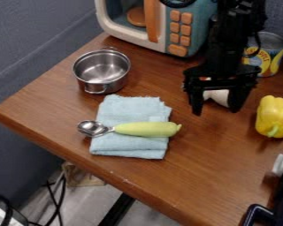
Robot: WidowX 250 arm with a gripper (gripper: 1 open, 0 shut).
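Observation:
My black gripper (218, 99) hangs at the right of centre, low over a white mushroom-like object (222, 96), which it partly hides. Whether its fingers are apart or closed on that object I cannot tell. A metal scoop (91, 128) with a yellow-green handle lies on a folded light blue towel (128, 151). A steel pot (102, 72) stands at the upper left of the wooden table.
A toy microwave (133, 19) stands at the back. A can (271, 57) is partly hidden behind the arm. A yellow pepper (272, 119) sits at the right, with black objects (264, 212) along the right edge. The front middle is clear.

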